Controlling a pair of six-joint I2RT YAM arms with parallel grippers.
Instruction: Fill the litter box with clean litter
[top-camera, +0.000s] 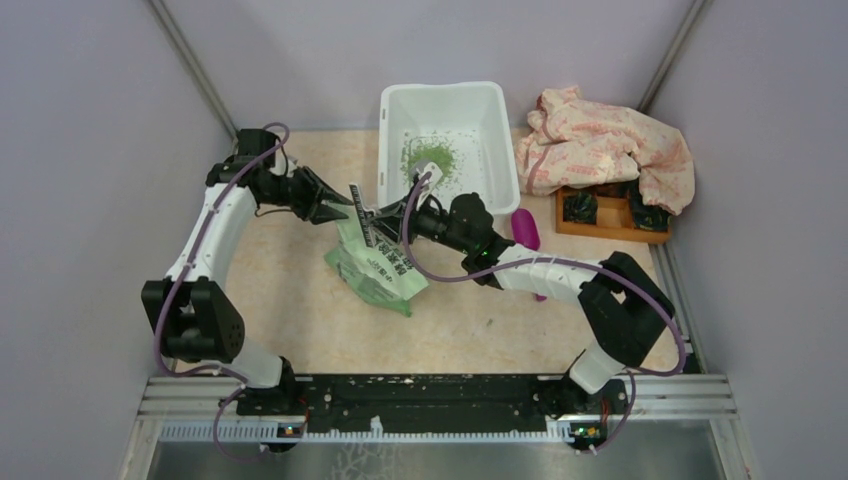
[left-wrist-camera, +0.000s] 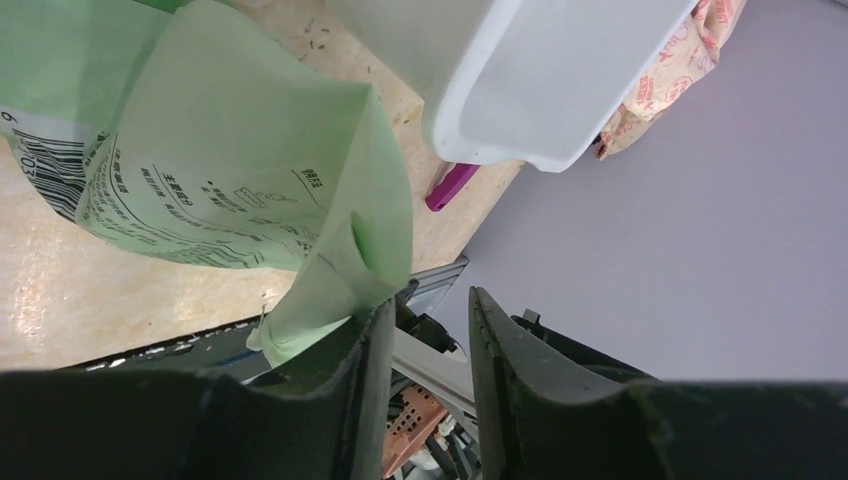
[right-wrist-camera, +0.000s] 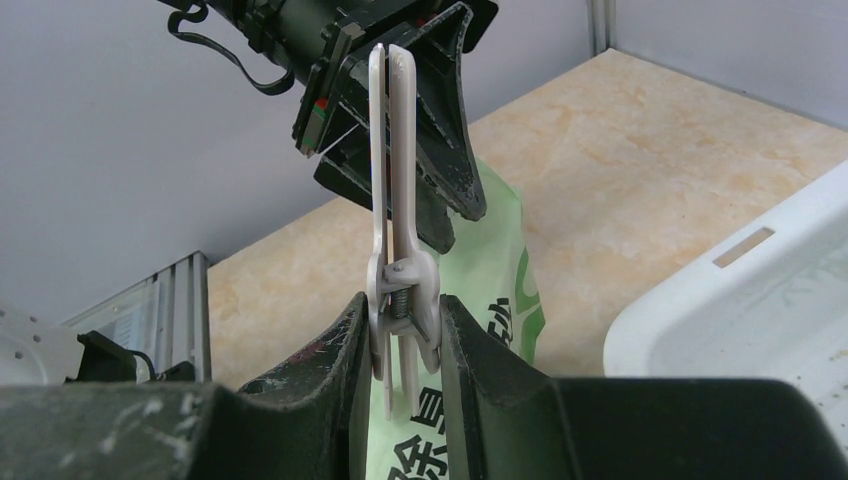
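A green litter bag (top-camera: 370, 280) lies on the table, its top standing up between my grippers. My left gripper is part open at the bag top (left-wrist-camera: 350, 260). My right gripper is shut on a white clip (right-wrist-camera: 402, 120), held upright in front of the bag and left gripper in the right wrist view. The white litter box (top-camera: 492, 150) stands at the back, with a little green litter on its floor.
A purple scoop (top-camera: 525, 225) lies right of the box. A wooden tray (top-camera: 610, 234) with dark packets and a pink patterned cloth (top-camera: 590, 130) are at the right. Table front and left are fairly clear.
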